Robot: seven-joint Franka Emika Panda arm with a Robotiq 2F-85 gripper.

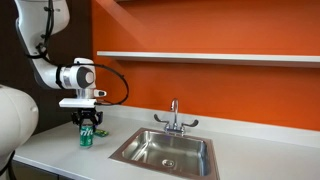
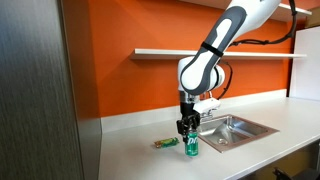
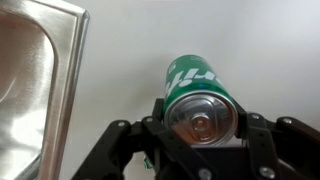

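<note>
A green can (image 1: pixel 86 137) with white lettering is upright at the left end of the counter, and my gripper (image 1: pixel 87 119) is shut on its upper part from above. Exterior view 2 shows the can (image 2: pixel 192 146) under the gripper (image 2: pixel 189 130), its base at or very close to the counter; I cannot tell whether it touches. From the wrist, the silver top of the can (image 3: pixel 201 118) sits between the dark fingers, and its green side extends away from me.
A steel sink (image 1: pixel 170 153) with a tall faucet (image 1: pixel 175 112) lies to the right of the can. Behind the can is a small green and orange item (image 2: pixel 166 142). The counter (image 2: pixel 130 160) is otherwise clear, with a white shelf (image 1: pixel 210 58) above.
</note>
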